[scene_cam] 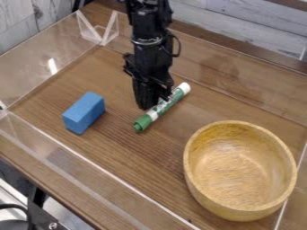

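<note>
My black gripper [146, 97] hangs low over the table, just left of a green and white cylindrical item [159, 111] lying diagonally on the wood. Its fingertips are dark and small here; nothing clearly shows between them, and they look shut. Whether they touch the item cannot be told. A blue block [83, 111] rests to the left, apart from the gripper.
A large yellow round bowl [240, 189] takes up the front right. The wooden table [132, 171] is clear in front of the green and white item. White boards border the back and left side.
</note>
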